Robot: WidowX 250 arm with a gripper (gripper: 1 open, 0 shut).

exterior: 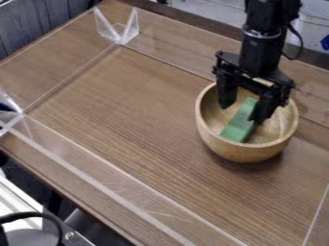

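My gripper [252, 88] hangs over a wooden bowl [241, 151] at the right of the camera view, its black fingers spread open around the upper part of the bowl's inside. A green block [240, 124] lies in the bowl, between and below the fingertips. I cannot tell whether the fingers touch it.
The wooden table [115, 115] is mostly clear to the left and front of the bowl. Clear plastic strips and a V-shaped plastic piece lie on its surface. Black cables [29, 226] show at the lower left corner, and a pale wall stands at the back right.
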